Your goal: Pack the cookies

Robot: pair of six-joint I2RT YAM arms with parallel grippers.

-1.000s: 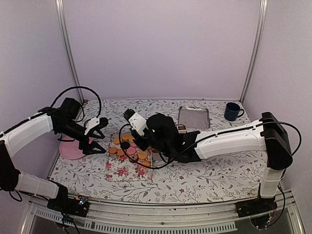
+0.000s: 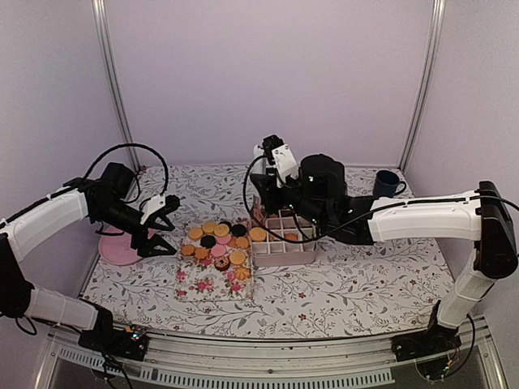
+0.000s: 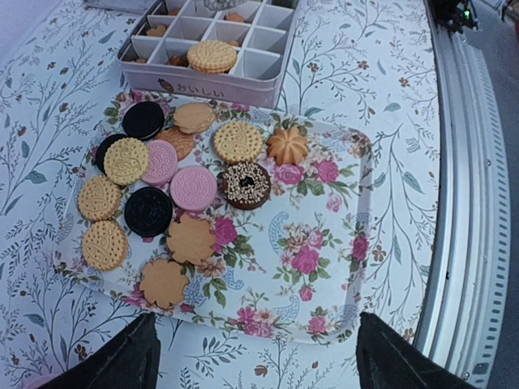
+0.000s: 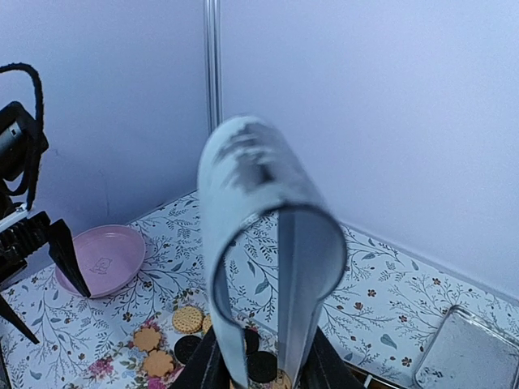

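Assorted cookies lie on a flowered tray (image 3: 324, 279): black ones (image 3: 148, 211), pink ones (image 3: 194, 189), tan flower shapes (image 3: 164, 283) and a sprinkled ring (image 3: 246, 185). To the right of it is a pink divided box (image 3: 199, 85); a pale round cookie (image 3: 212, 57) rests across its compartments. My left gripper (image 2: 170, 233) stands open and empty at the tray's left side. In the right wrist view a pale, blurred, tube-like piece (image 4: 251, 186) rises from between the fingers of my right gripper. I cannot tell what it is or whether the fingers grip it.
A pink plate (image 2: 118, 249) lies under the left arm. At the back right stands a dark blue mug (image 2: 388, 183). Beside the box, an empty metal tray (image 4: 466, 356) shows in the right wrist view. The table front is clear.
My right arm has swung right and away from the cookies, so its gripper now hangs above and behind the box. Its forearm hides the metal tray from the top. The left arm has not moved.
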